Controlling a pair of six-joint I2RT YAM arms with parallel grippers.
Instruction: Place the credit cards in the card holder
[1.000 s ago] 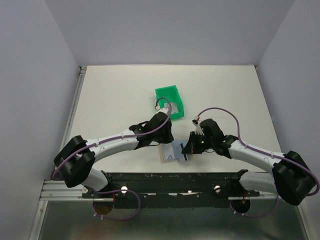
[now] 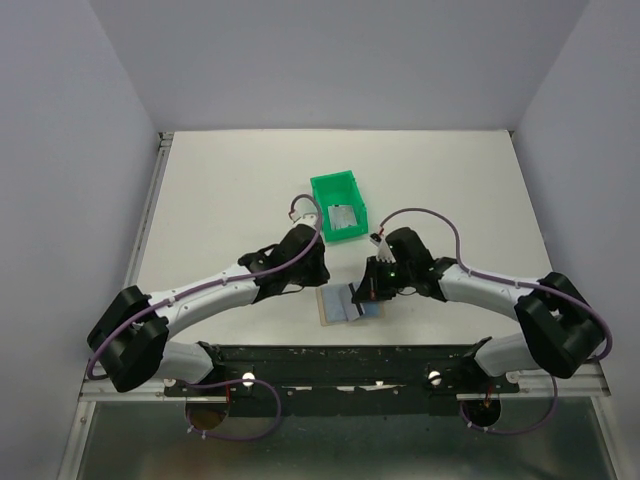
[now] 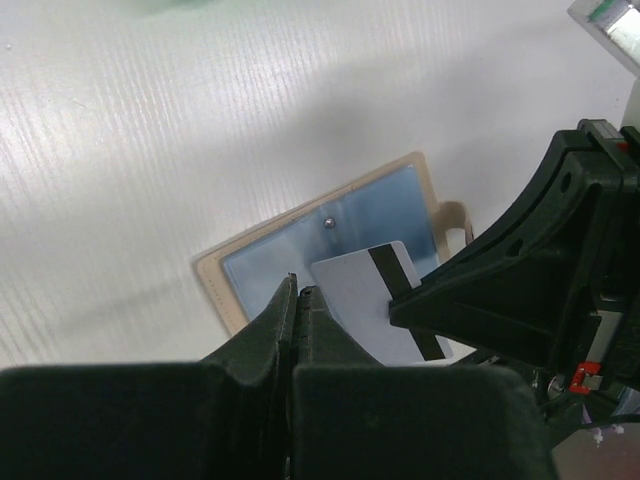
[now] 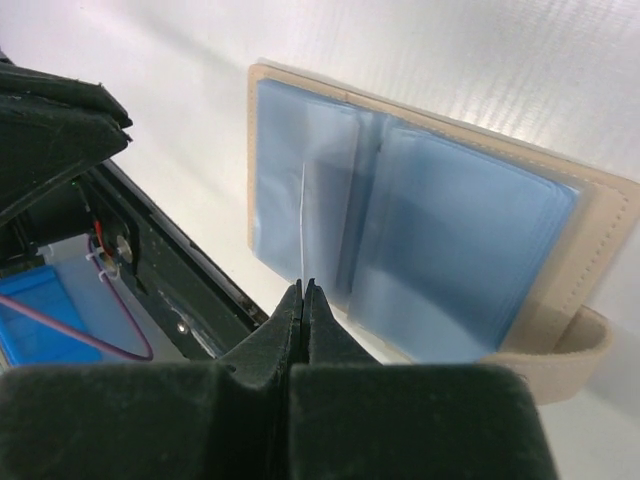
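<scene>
The open card holder (image 2: 335, 305), with clear blue sleeves (image 4: 450, 250) on a tan backing, lies near the front middle of the table. My right gripper is shut over it on a card, silver with a dark stripe, which shows edge-on as a thin line in the right wrist view. My left gripper is shut just left of the holder in the top view, with nothing seen between its fingers.
A green box (image 2: 318, 190) with more cards (image 2: 342, 216) inside stands behind the holder. The table is clear to both sides. The dark front rail (image 2: 320, 360) runs just in front of the holder.
Both arms have moved leftward, the left one drawing back from the holder's middle. The striped card has shifted left with my right gripper over the holder.
</scene>
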